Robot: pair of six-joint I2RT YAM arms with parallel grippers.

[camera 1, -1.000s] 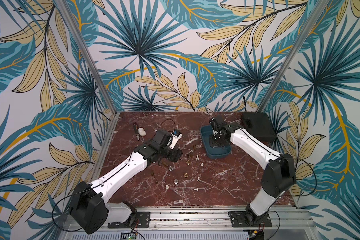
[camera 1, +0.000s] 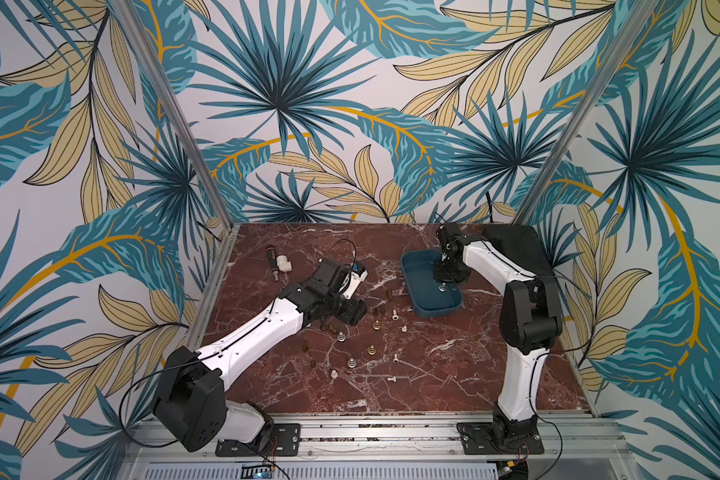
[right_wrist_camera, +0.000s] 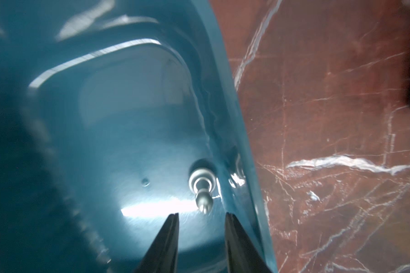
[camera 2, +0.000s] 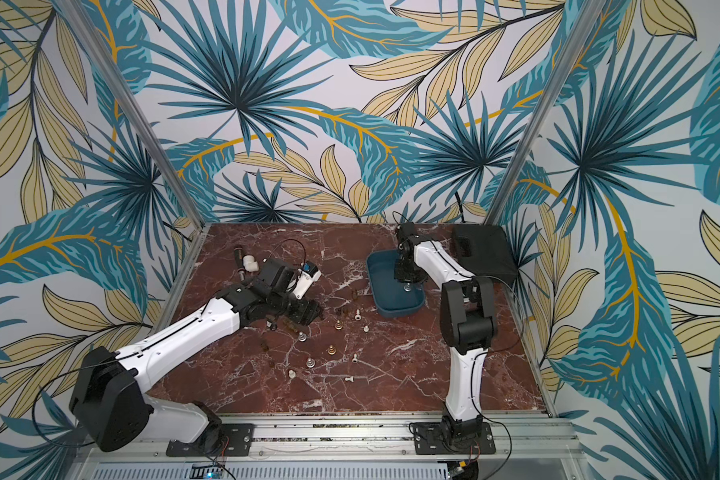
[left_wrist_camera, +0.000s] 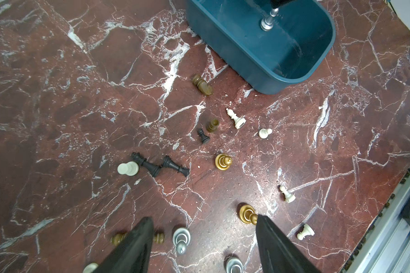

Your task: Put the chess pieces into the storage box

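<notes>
A teal storage box [camera 1: 412, 292] holds one silver piece [right_wrist_camera: 201, 191], upright near a side wall. Above it my right gripper stands open, empty. Loose pieces lie or stand below my left gripper, which is open over the table: gold pawns [left_wrist_camera: 222, 161], silver pieces [left_wrist_camera: 181, 240], dark kings [left_wrist_camera: 145, 164], white pieces [left_wrist_camera: 236, 119] and brown pieces [left_wrist_camera: 202, 85], several outside the box's near end.
A black case [camera 2: 478, 248] sits at the back right, beside the box. A dark tool and white object [camera 1: 283, 264] lie at the back left. The table's front right is mostly clear.
My right arm has risen and drawn back over the box, uncovering the silver piece inside. My left arm has shifted slightly.
</notes>
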